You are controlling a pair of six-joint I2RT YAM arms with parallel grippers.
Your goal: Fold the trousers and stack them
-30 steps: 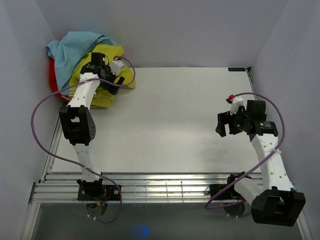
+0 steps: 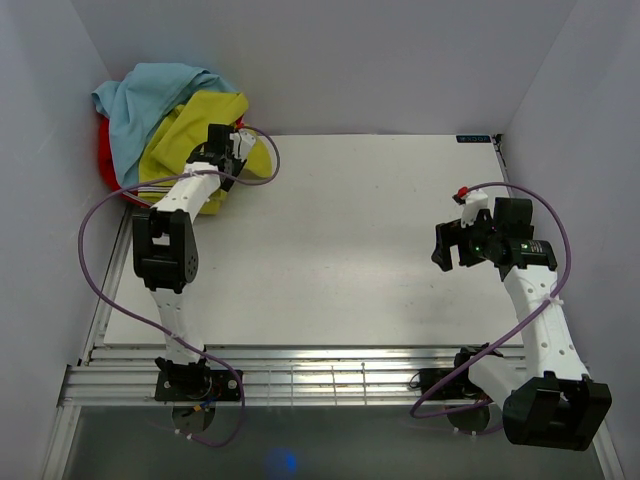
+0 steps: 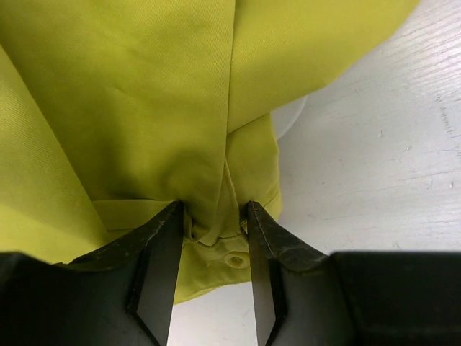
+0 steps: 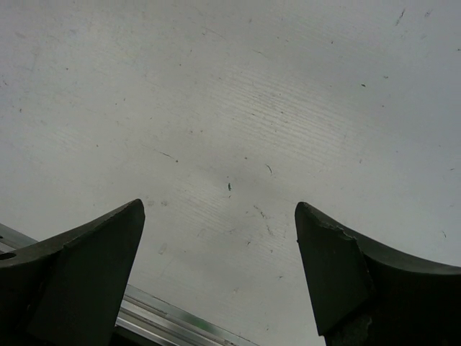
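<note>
A pile of clothes fills the back left corner in the top view: yellow trousers (image 2: 180, 132) over light blue ones (image 2: 145, 95), with red cloth (image 2: 107, 160) beneath. My left gripper (image 2: 235, 165) is down on the yellow pair; in the left wrist view its fingertips (image 3: 213, 213) are part open around folds of yellow fabric near a waistband with a button, and how firmly they grip is unclear. My right gripper (image 2: 445, 245) stands open over the bare table at the right, its fingers empty in the right wrist view.
The white table (image 2: 330, 240) is clear across the middle and right. Walls bound it at back and sides; metal rails (image 2: 330, 352) run along the front edge. Purple hoses loop over both arms.
My left gripper has shifted to the right over the yellow trousers over the last second. The right arm shows no visible movement.
</note>
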